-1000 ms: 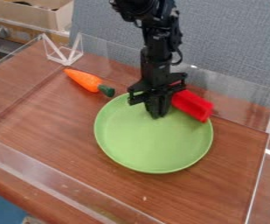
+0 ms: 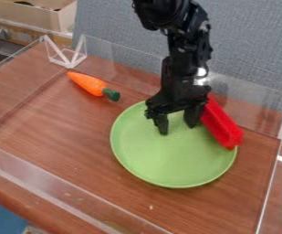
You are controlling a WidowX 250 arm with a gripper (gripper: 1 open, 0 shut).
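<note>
The black gripper hangs low over the back of a green plate, its fingers down at the plate's surface. A red block-like object lies at the plate's right back edge, just right of the gripper and tilted lengthwise away from the camera. Whether anything is between the fingers is hard to tell.
An orange toy carrot lies on the wooden table left of the plate. Clear walls edge the table, with a white bracket at the back left. The table's left and front are mostly clear.
The plate has shifted right and toward the camera, and the gripper has moved slightly the same way. The red object has moved right and turned more upright in view.
</note>
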